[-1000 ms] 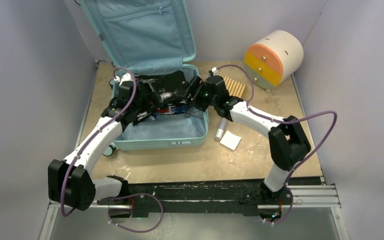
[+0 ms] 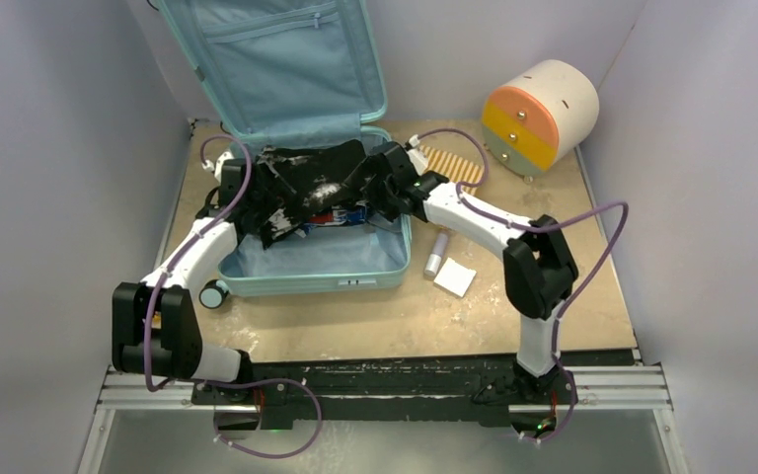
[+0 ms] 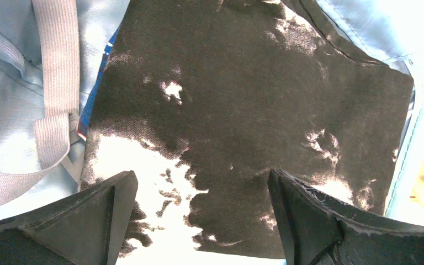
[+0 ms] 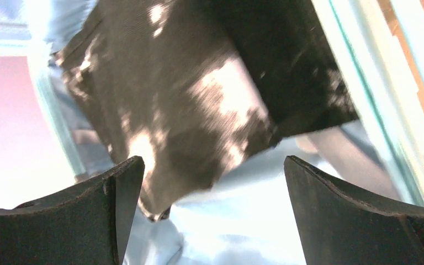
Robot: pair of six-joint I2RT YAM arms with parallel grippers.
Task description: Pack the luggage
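Inside the open light-blue suitcase lies black-and-white folded clothing, with a blue and red item partly showing beneath it. My left gripper is open over the left part of the clothing, nothing held; the fabric fills the left wrist view between and beyond the fingers. My right gripper is open over the right side of the suitcase, near its rim, above the clothing. The right wrist view is blurred.
The lid stands raised at the back. A coloured drawer cabinet, striped item, cylinder and white square sit to the right; a dark round object is front left. The front table strip is otherwise clear.
Both arms have shifted: the left gripper moved slightly leftward over the suitcase, and the right arm's elbow swung leftward. The clothing looks about the same.
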